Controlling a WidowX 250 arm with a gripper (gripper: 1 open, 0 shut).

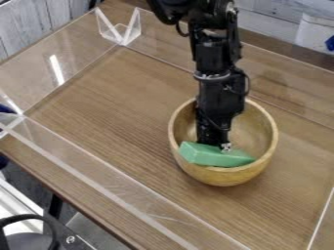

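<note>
A tan wooden bowl (256, 164) stands on the wooden table at the centre right. Inside it lies a green block (206, 156), tilted along the front of the bowl. My black gripper (216, 139) reaches down from the top into the bowl, just behind the green block, and is shut. Its fingertips are dark and partly hidden by the bowl and block, and nothing clearly shows between them.
The table (98, 127) is mostly clear on the left and at the right of the bowl. A clear V-shaped stand (117, 27) is at the back left. Dark cables lie at the bottom left corner.
</note>
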